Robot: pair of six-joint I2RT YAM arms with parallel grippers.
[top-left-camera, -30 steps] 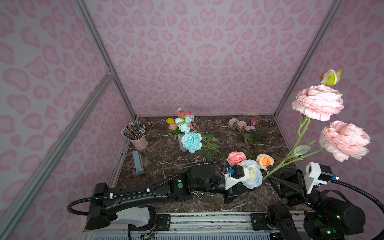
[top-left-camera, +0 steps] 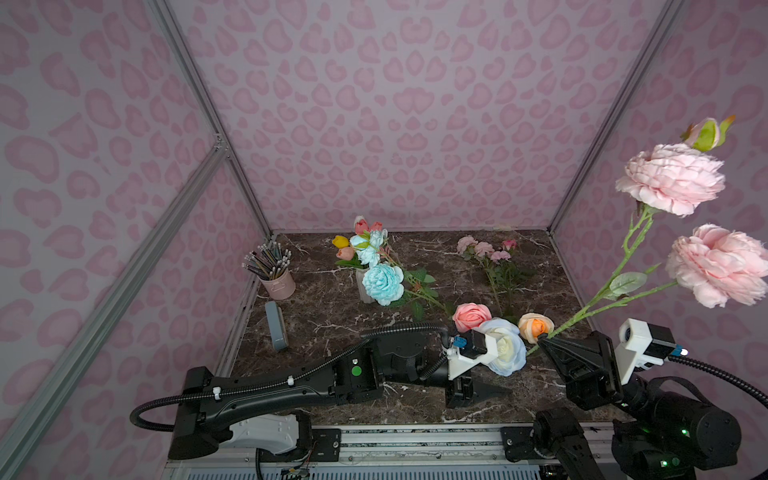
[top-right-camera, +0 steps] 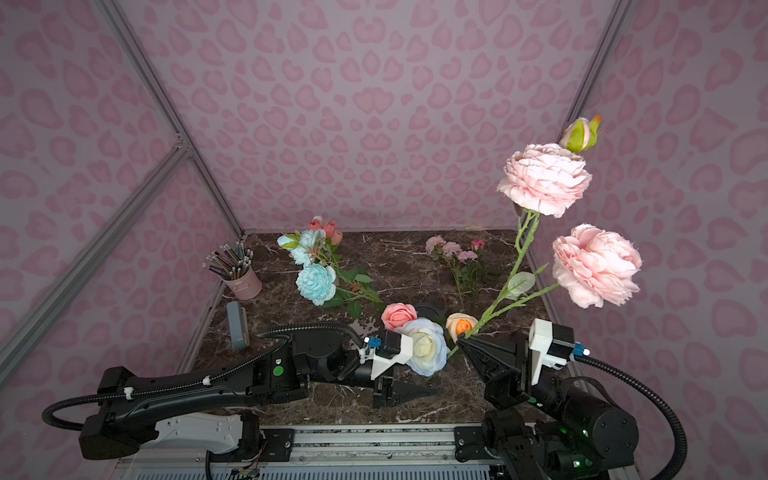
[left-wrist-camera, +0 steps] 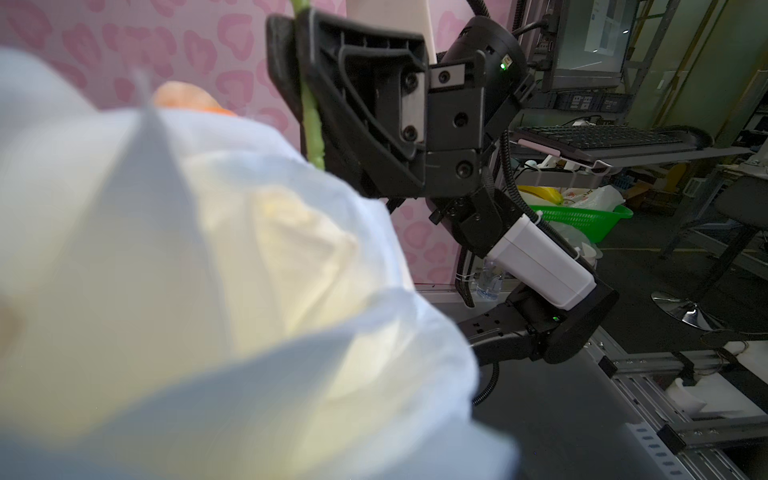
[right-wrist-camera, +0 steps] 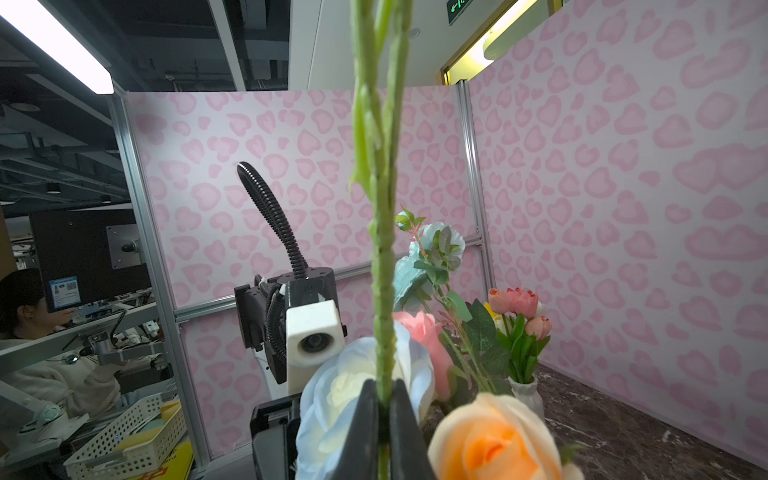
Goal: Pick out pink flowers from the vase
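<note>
A long green stem [right-wrist-camera: 384,264] carries two large pale pink blooms [top-left-camera: 672,177] and a bud [top-left-camera: 708,133]. My right gripper is shut on this stem, which runs upward between its fingers. In the top left view, the blooms rise high on the right. Beside the right fingertips are a white flower [top-left-camera: 505,346], an orange flower [top-left-camera: 534,326] and a coral-pink flower [top-left-camera: 472,317]. The vase holding them is hidden. My left gripper [top-right-camera: 412,392] is next to the white flower, which fills much of the left wrist view; whether the gripper is open or shut is unclear.
Blue flowers [top-left-camera: 383,285] and tulips stand at the back left, and small pink flowers [top-left-camera: 483,249] at the back right. A pink pencil cup [top-left-camera: 279,284] and a grey box [top-left-camera: 276,325] are at the left. Dark marble tabletop [top-left-camera: 320,312] is bare between them.
My right gripper has closed on the stem, and the pink blooms have moved up and to the right. The orange flower has shifted slightly. My left arm has barely moved.
</note>
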